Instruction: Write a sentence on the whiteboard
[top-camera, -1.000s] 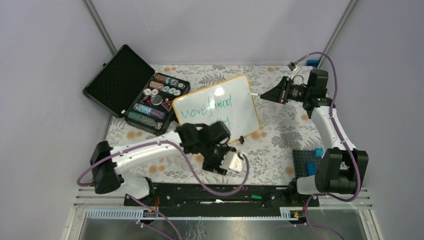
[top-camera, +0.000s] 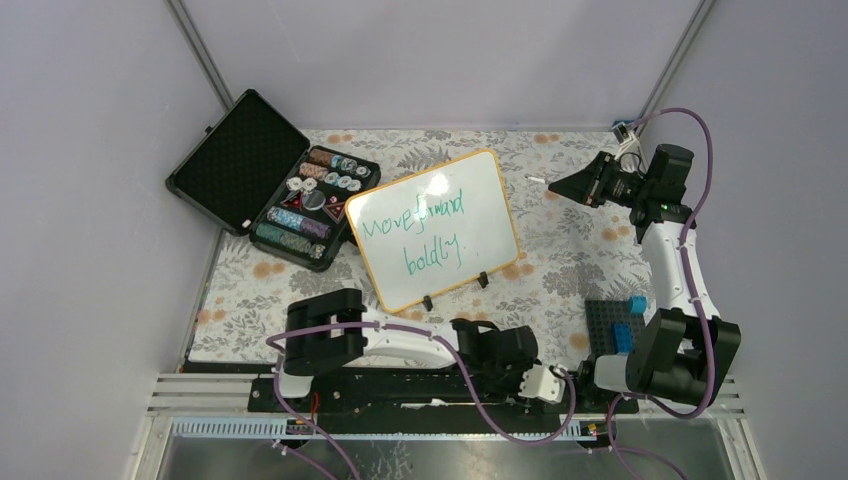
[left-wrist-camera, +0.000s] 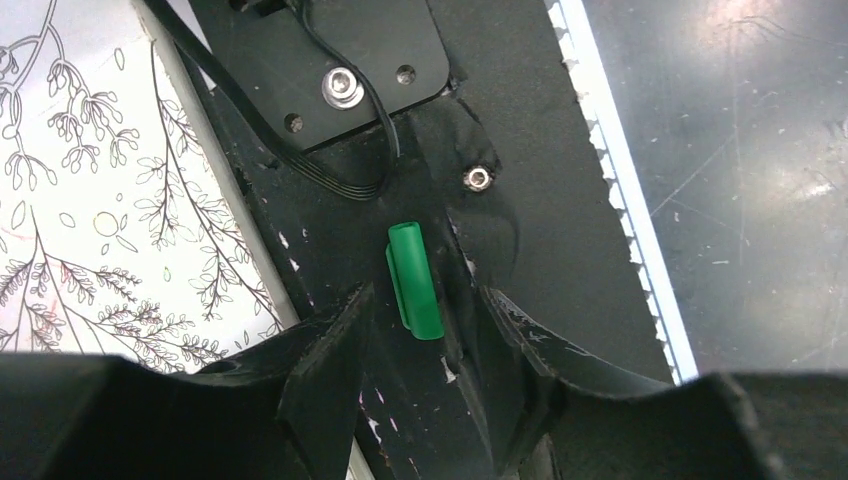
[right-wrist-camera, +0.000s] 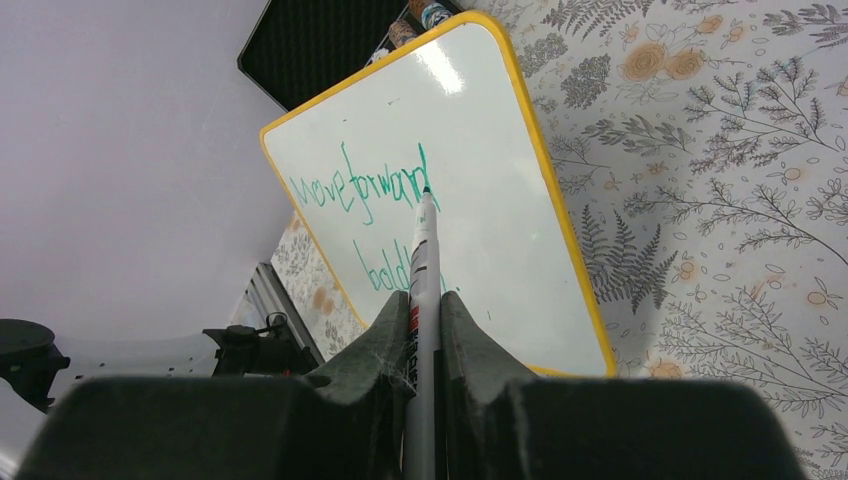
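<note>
The whiteboard, yellow-rimmed, bears the green words "Move forward" and "boldly". To its right in the top view, my right gripper is shut on a white marker whose green tip is uncapped and clear of the board. A green marker cap lies on the black strip at the table's front. My left gripper stands above it, fingers on either side and apart, not touching it. The arm hides that cap in the top view.
An open black case of chips and small items stands left of the board. Dark binder clips sit on the board's lower edge. A dark plate with blue blocks lies at the right front.
My left arm has swung right and toward the front edge, now covering the green cap. The right gripper has drawn right, away from the board, still holding the marker.
</note>
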